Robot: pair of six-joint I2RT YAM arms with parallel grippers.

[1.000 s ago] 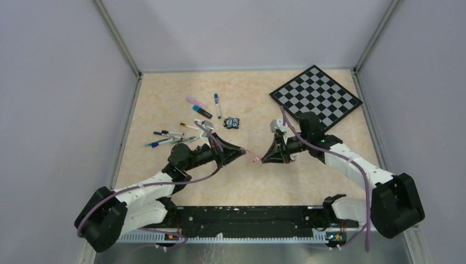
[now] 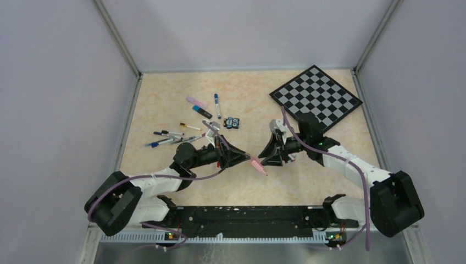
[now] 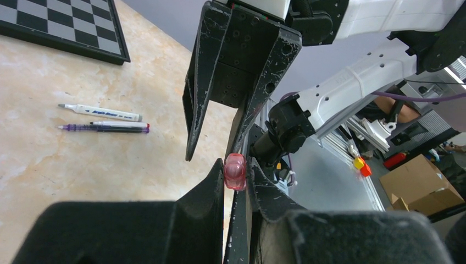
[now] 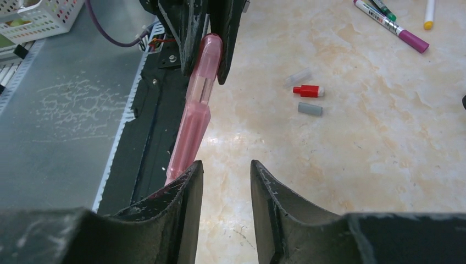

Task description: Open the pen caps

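Observation:
A pink marker is held by one end in my left gripper, which is shut on it; the marker slants downward, with a narrower clear section between its two pink parts. My right gripper stands open beside the marker, nothing visible between its fingertips. A red cap, a grey cap and a clear cap lie loose on the table. Several pens lie at the left, among them a purple-ended marker.
A checkered board occupies the back right. A white pen and a purple pen lie near it. A small dark patterned object sits at the centre. The table's front middle is bare.
My left gripper has moved right with the marker, whose lower end now reaches further toward the front. My right gripper has opened around or beside it.

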